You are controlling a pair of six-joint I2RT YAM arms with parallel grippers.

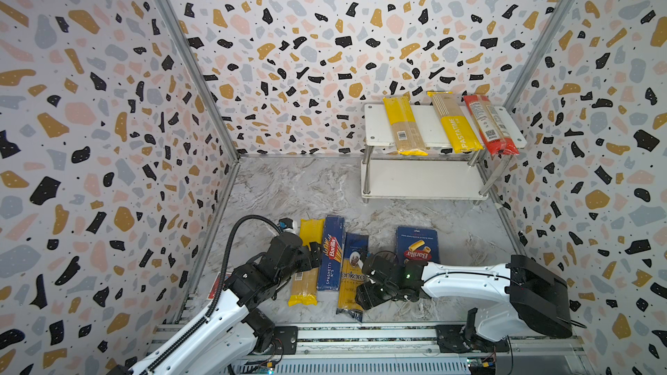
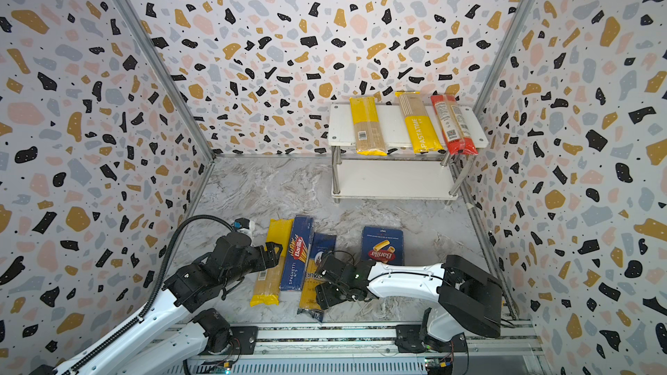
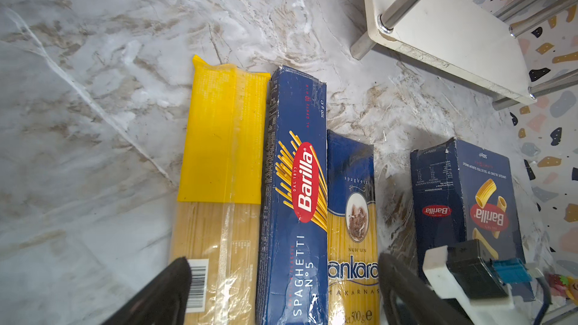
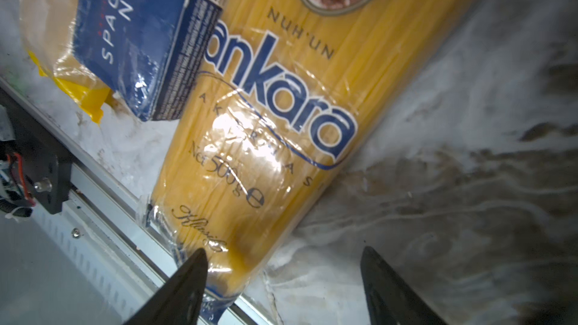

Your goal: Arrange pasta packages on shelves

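A yellow pasta bag (image 3: 216,138), a blue Barilla spaghetti box (image 3: 292,102) and an Ankara spaghetti bag (image 3: 352,216) lie side by side on the marble floor, with a Barilla box (image 3: 487,192) to their right. My left gripper is open above the yellow bag and spaghetti box, nothing held. My right gripper is open low over the near end of the Ankara bag, its fingers empty. Three bags, yellow (image 1: 403,125), Pasta Time (image 1: 451,121) and red (image 1: 490,125), lie on the upper shelf.
The lower shelf (image 2: 392,179) is empty. The floor left of the shelf unit is clear. A frame rail runs along the front edge, and patterned walls enclose the sides and back.
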